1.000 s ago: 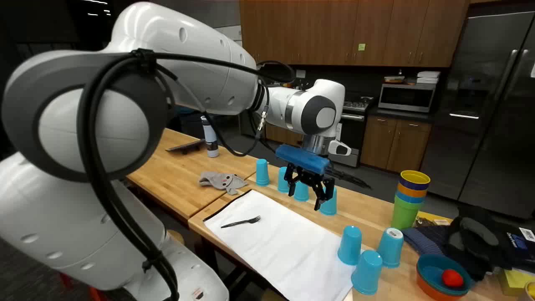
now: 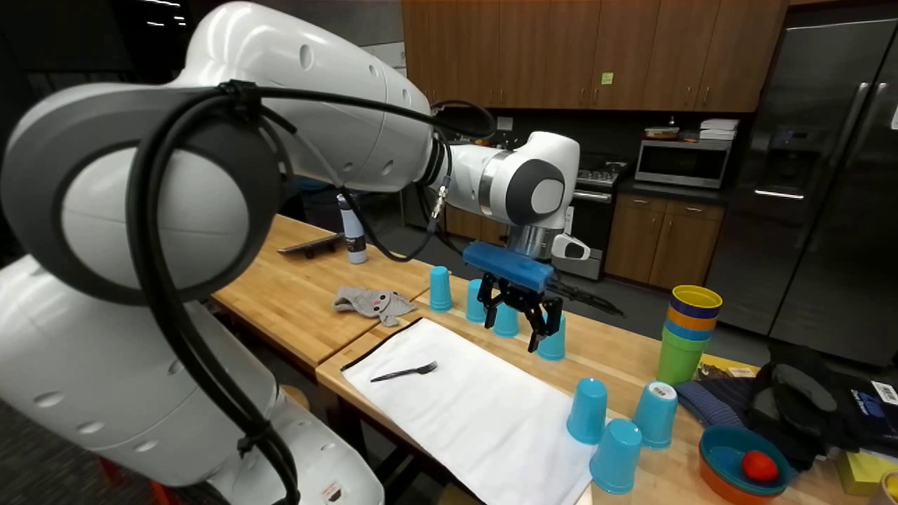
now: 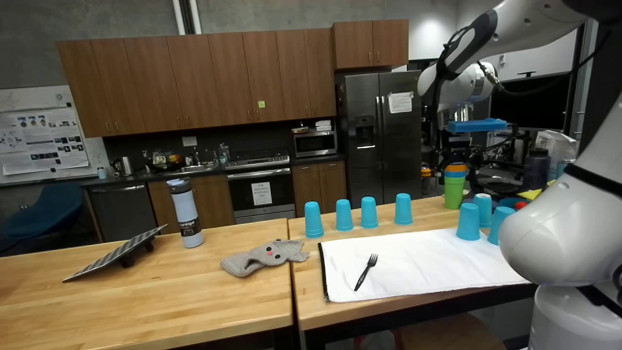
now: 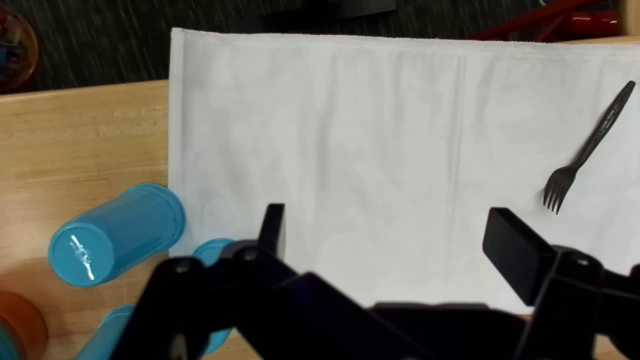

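My gripper is open, its two black fingers wide apart with only the white cloth visible between them. It hangs above the table, and in the first exterior view the gripper (image 2: 515,324) appears in front of the back row of blue cups. A black fork (image 4: 585,153) lies on the white cloth (image 3: 420,262), apart from my fingers. That row of upside-down blue cups (image 3: 313,219) stands along the cloth's far side. Three more blue cups (image 2: 614,454) are grouped at its right end; my gripper partly hides one cup in the wrist view.
A stack of coloured cups (image 2: 686,337) stands at the far right, near a bowl (image 2: 732,463) holding a red ball (image 2: 759,466). On the left table are a grey knitted toy (image 3: 265,256), a bottle (image 3: 185,213) and a tilted dark panel (image 3: 116,253). The cloth's middle is clear.
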